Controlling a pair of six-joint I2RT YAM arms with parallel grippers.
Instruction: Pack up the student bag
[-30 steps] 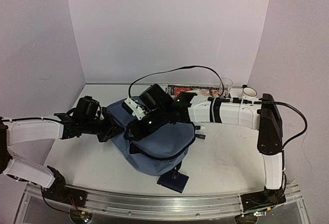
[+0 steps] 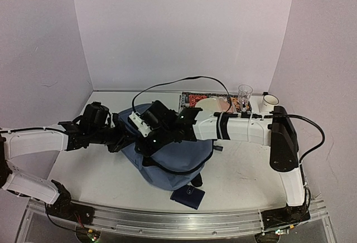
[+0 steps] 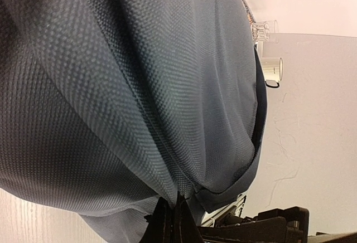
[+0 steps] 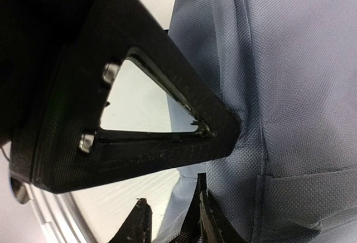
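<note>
A blue-grey fabric bag (image 2: pixel 178 156) lies on the table, its opening edged in black. My left gripper (image 2: pixel 133 138) is at its left side; in the left wrist view its fingers (image 3: pixel 163 223) are together on a gathered fold of the bag (image 3: pixel 150 87). Close beside it, my right gripper (image 2: pixel 142 152) reaches across the bag from the right. In the right wrist view, dark fingertips (image 4: pixel 140 209) show low against the bag (image 4: pixel 301 87); whether they grip its edge I cannot tell. A dark blue wallet-like item (image 2: pixel 188 197) lies in front of the bag.
Behind the right arm, a patterned item (image 2: pixel 209 96), a clear glass (image 2: pixel 244 93) and a white mug (image 2: pixel 269 102) stand at the back right. The right arm crosses over the bag. Bare table (image 2: pixel 245 170) lies at the front right.
My right arm has shifted a little left and lower over the bag, with its gripper still near the left one. The left arm and the dark blue item have stayed put.
</note>
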